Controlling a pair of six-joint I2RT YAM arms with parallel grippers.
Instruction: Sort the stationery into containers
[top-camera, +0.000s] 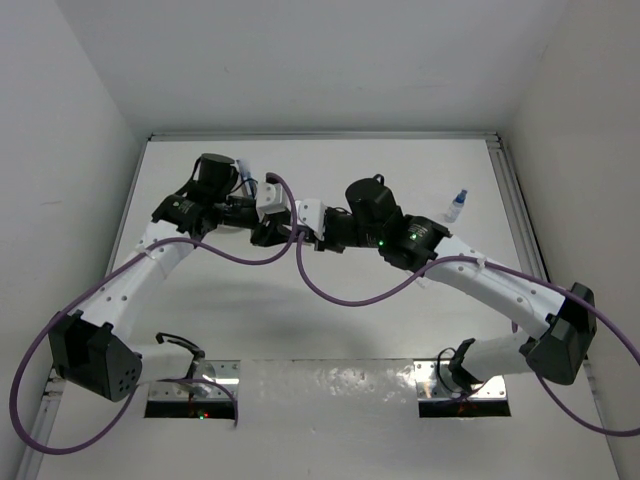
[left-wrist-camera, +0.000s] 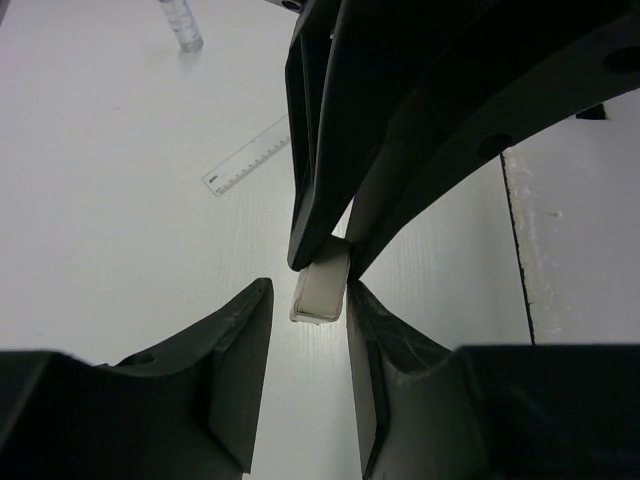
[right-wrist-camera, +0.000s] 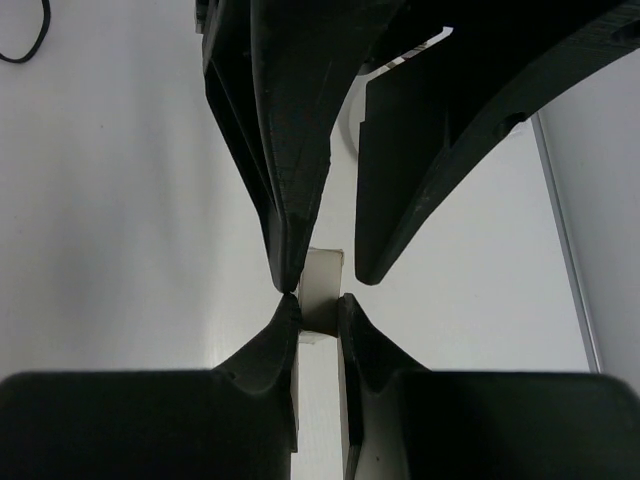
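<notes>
A small whitish block, perhaps an eraser (left-wrist-camera: 322, 288), is held up between the two arms. My right gripper is shut on it, its fingers pressed to the block's sides. From the opposite side reaches my left gripper, part open, with the block's free end between its fingertips. In the right wrist view, one left finger (right-wrist-camera: 290, 240) is close to the block while the other stands clear of it. From above, both grippers meet near the table's middle and mostly hide the block.
A clear ruler (left-wrist-camera: 245, 158) lies flat on the table. A clear bottle with a blue cap (top-camera: 456, 205) is at the right. Behind the left arm, a bluish item (top-camera: 246, 175) is partly hidden. The table's front middle is bare.
</notes>
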